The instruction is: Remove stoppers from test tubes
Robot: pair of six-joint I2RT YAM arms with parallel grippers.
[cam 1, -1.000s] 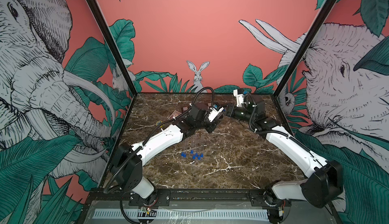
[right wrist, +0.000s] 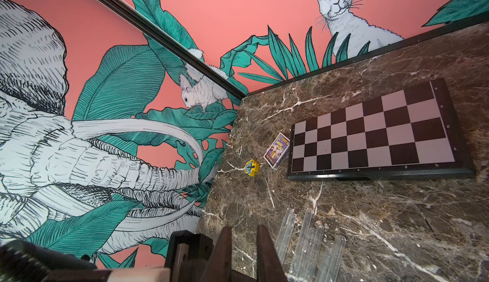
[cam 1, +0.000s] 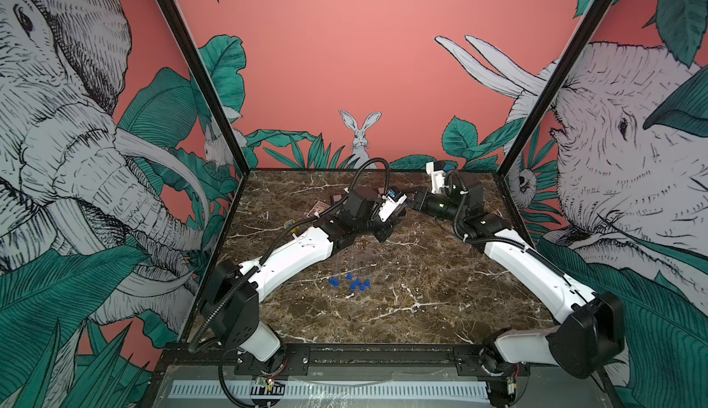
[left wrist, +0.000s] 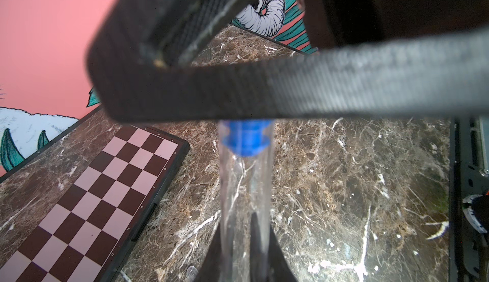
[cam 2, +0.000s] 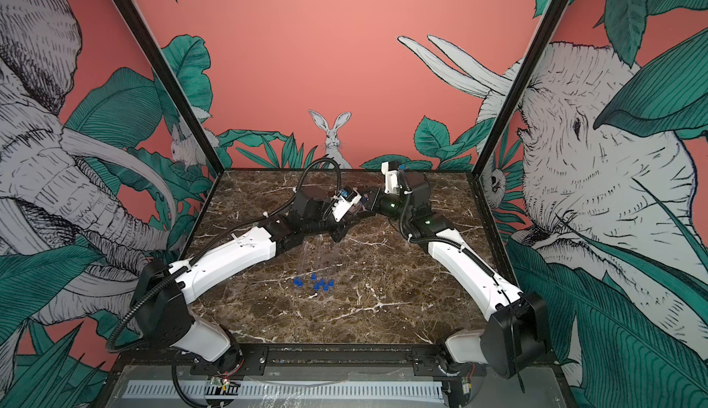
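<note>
My left gripper is shut on an upright-looking clear test tube point(left wrist: 244, 185) with a blue stopper point(left wrist: 246, 136) at its top, seen in the left wrist view. My right gripper point(cam 1: 416, 200) meets it at the table's middle; its dark frame crosses just over the stopper, partly hiding it. Whether it grips the stopper is unclear; in the right wrist view its fingers stand slightly apart. Several loose blue stoppers point(cam 2: 318, 282) lie on the front of the table, and several clear tubes point(right wrist: 310, 246) lie behind them.
A checkered board point(right wrist: 366, 139), a card box point(right wrist: 276, 149) and a small yellow object point(right wrist: 251, 168) lie toward the back left. The table point(cam 2: 413, 297) is clear at the front right. Walls enclose the back and sides.
Both arms look almost still over the last second; no clear change shows in the top left view.
</note>
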